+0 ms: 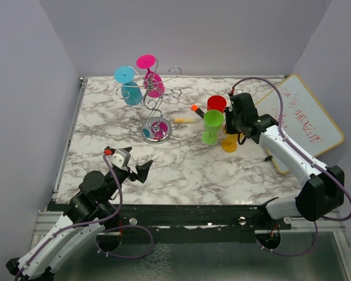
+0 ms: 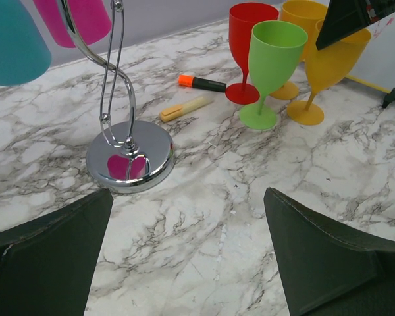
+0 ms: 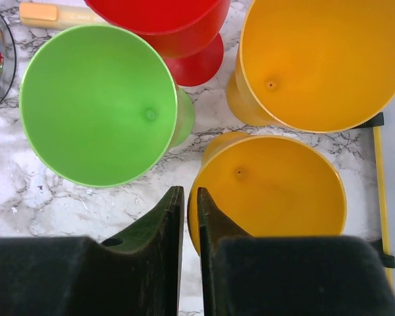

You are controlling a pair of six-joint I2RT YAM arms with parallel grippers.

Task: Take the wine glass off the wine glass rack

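Observation:
The front orange wine glass (image 3: pixel 276 191) stands upright on the table, its rim passing between the slightly parted fingertips of my right gripper. In the left wrist view, its round foot (image 2: pixel 305 113) rests on the marble surface. Grouped with it are a second orange glass (image 3: pixel 322 59), a green glass (image 3: pixel 95 105) and a red glass (image 3: pixel 178 29). The chrome rack (image 1: pixel 150 82) holds pink (image 1: pixel 154 86) and blue (image 1: pixel 131 93) glasses upside down, with bare hooks on its right. My left gripper (image 1: pixel 139 161) is wide open and empty at the front left.
A marker with an orange cap (image 2: pixel 201 83) and a yellow marker (image 2: pixel 186 107) lie between the rack and the glasses. A whiteboard (image 1: pixel 307 117) with red writing lies at the right. The table's front middle is clear.

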